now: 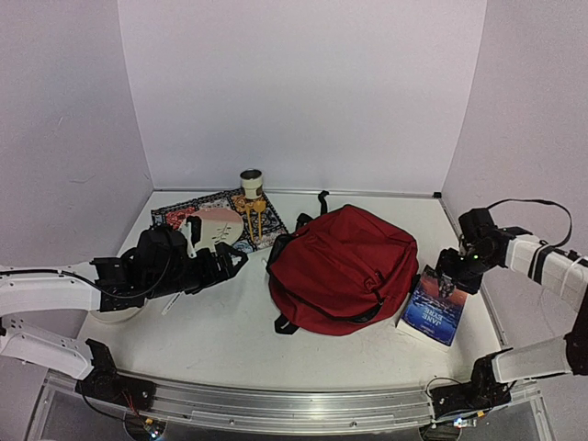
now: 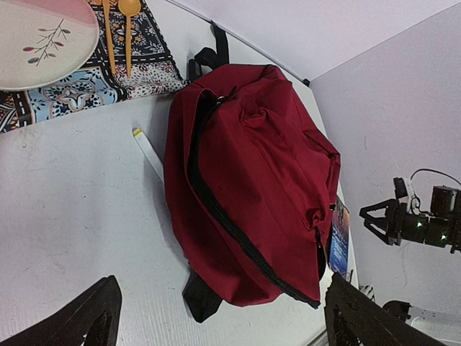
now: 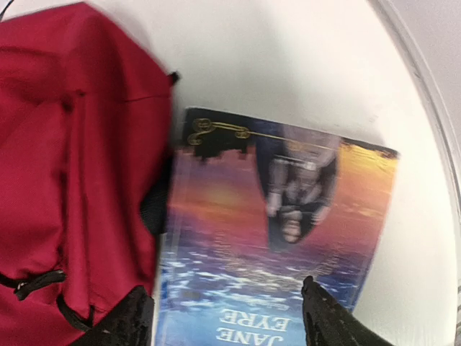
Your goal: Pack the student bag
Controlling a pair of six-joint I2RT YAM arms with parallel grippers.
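Observation:
A red backpack [image 1: 344, 266] lies on the table's middle; in the left wrist view the backpack [image 2: 245, 158] shows a long black zipper line, and its inside is hidden. The Jane Eyre book [image 1: 432, 308] lies close against the bag's right side, cover up. Above that book [image 3: 288, 194], my right gripper stands open with its fingers spread and nothing held. My left gripper [image 1: 237, 263] hovers left of the bag, open and empty, its fingers [image 2: 79, 321] wide apart.
A patterned mat [image 1: 268, 230] at the back left bears a pinkish plate [image 1: 207, 225], wooden utensils [image 1: 259, 219] and a cup [image 1: 251, 184]. A thin white stick [image 2: 149, 153] is beside the bag's left edge. Bare table lies in front of the bag.

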